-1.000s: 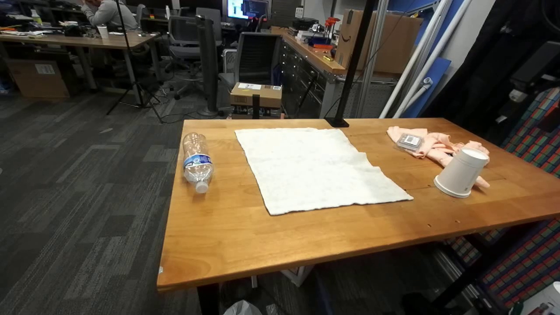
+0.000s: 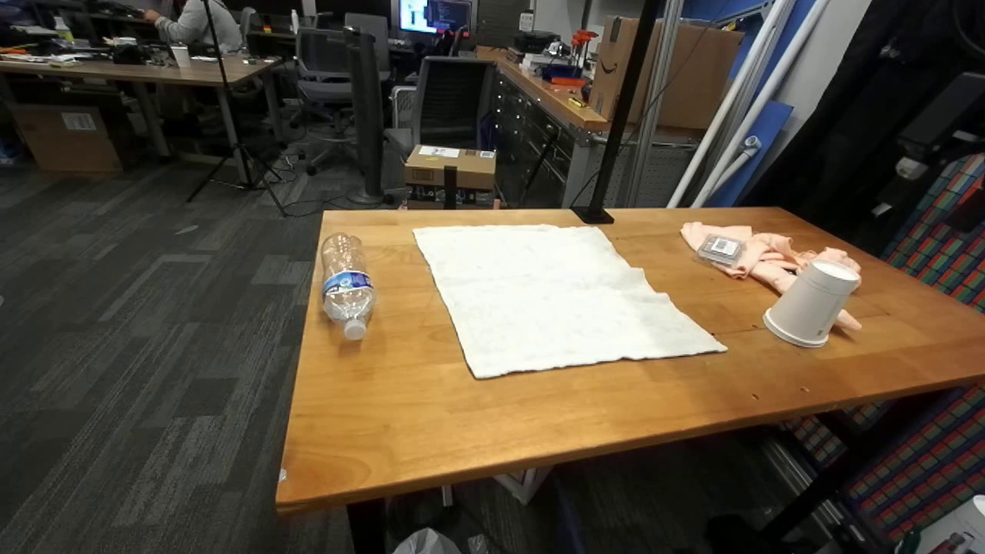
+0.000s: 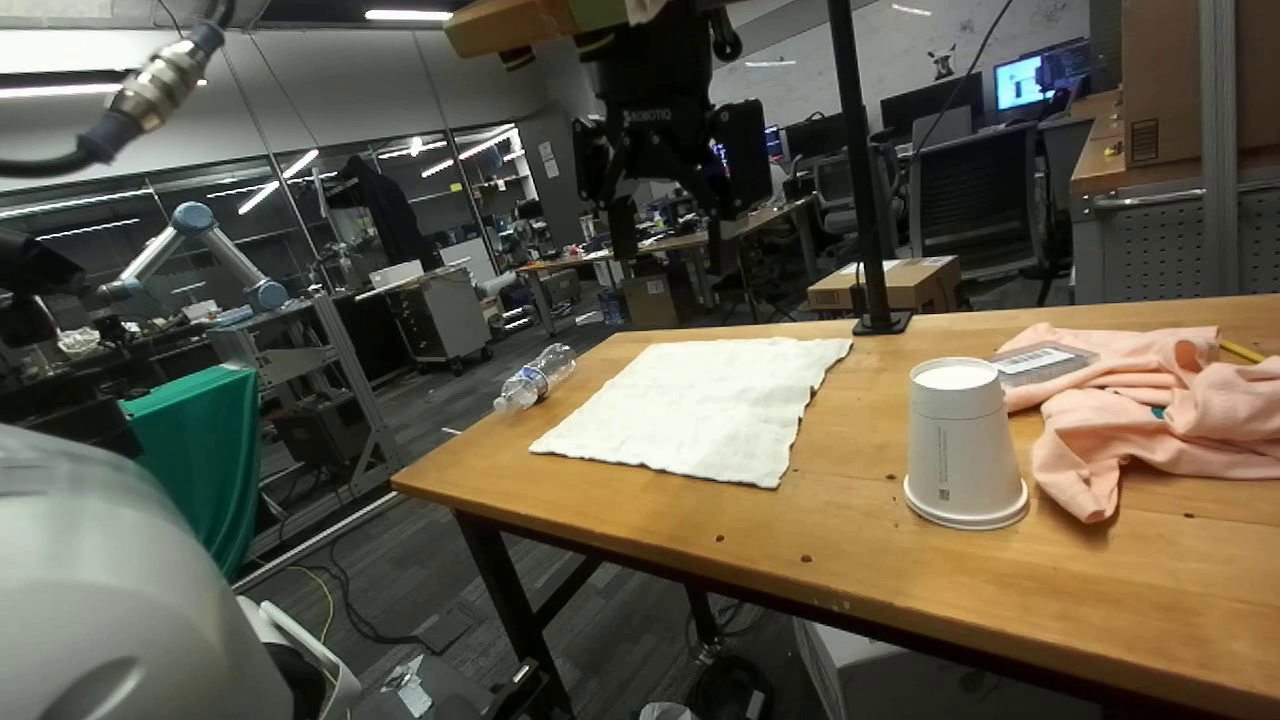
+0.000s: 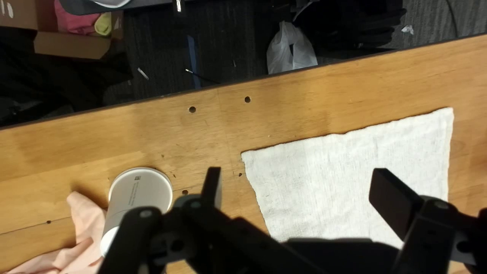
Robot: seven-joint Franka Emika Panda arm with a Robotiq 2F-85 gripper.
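Note:
Flat on the wooden table lies a white cloth, its near right part slightly uneven. A clear plastic bottle with a blue label rests on its side left of the cloth. Toward the right, a white paper cup stands upside down beside a crumpled peach cloth. My gripper is open and empty; the wrist view looks down past its fingers at the white cloth and bare wood. In exterior view 2 the gripper hangs well above the table, touching nothing there.
A small clear package with a label lies on the peach cloth. A black post rises from the table's far edge. Bare wood runs along the near edge and between white cloth and cup.
Nothing on the table has moved in exterior view 1. Only the seated person in the background has shifted an arm.

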